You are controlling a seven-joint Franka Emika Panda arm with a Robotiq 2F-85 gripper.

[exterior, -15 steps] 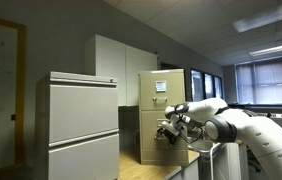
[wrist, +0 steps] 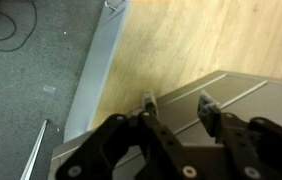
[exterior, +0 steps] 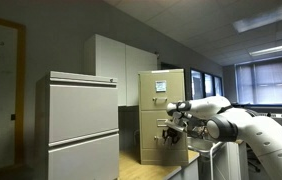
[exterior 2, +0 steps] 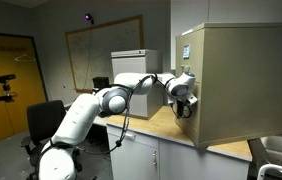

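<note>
The tall beige filing cabinet (exterior: 151, 95) stands on the wooden counter. My gripper (exterior: 168, 133) is in front of its lower drawers in exterior view 1. From the other side, exterior view 2 has the gripper (exterior 2: 183, 106) close beside the left face of the cabinet (exterior 2: 226, 85). In the wrist view the two dark fingertips of my gripper are apart, over the drawer fronts (wrist: 266, 105). I see nothing held between them. Whether they touch the cabinet or a drawer handle cannot be made out.
A pale grey filing cabinet (exterior: 83, 125) stands to the left in exterior view 1. White wall cupboards (exterior: 109, 60) hang behind. The counter (exterior 2: 151, 125) is bare between the cabinets, and its front edge drops to the floor (wrist: 41, 80).
My gripper sits slightly further right in front of the beige cabinet than a second ago. The cabinet and its drawers look unmoved.
</note>
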